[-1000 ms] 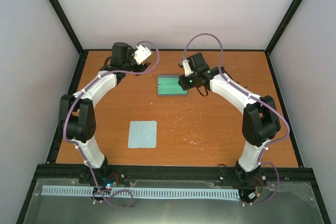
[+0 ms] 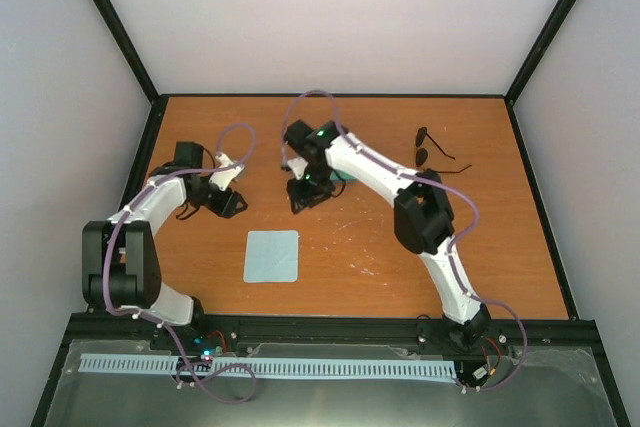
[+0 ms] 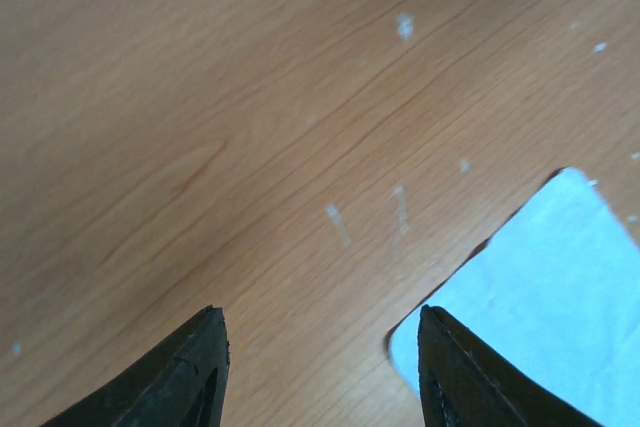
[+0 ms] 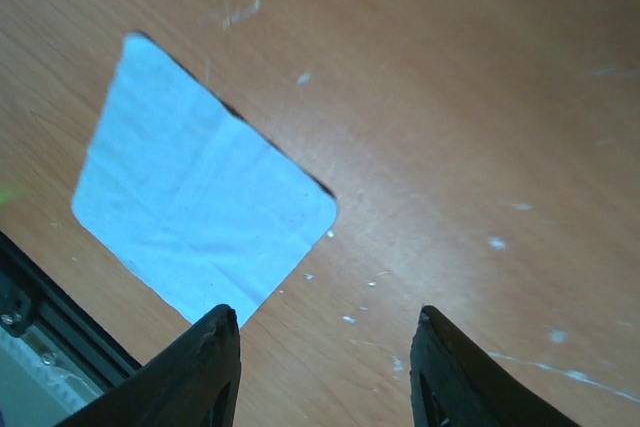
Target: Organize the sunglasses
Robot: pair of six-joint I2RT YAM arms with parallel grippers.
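Observation:
A pale blue cloth [image 2: 271,256] lies flat at the front-left of the wooden table, also seen in both wrist views [image 3: 530,297] [image 4: 200,187]. My left gripper is open and empty above bare wood beside the cloth. My right gripper stands apart-fingered and empty, above and behind the cloth. The green case [image 2: 342,175] at the back middle is largely hidden under my right arm. Dark sunglasses [image 2: 423,147] lie at the back right with their temples spread.
The black frame [image 2: 535,199] and walls bound the table [image 2: 510,257]. The front middle and front right of the table are clear apart from my right arm's base.
My left arm has come down toward the front left. My right arm has swept leftward from the back right, now covering much of the green case. Cloth and sunglasses are unmoved.

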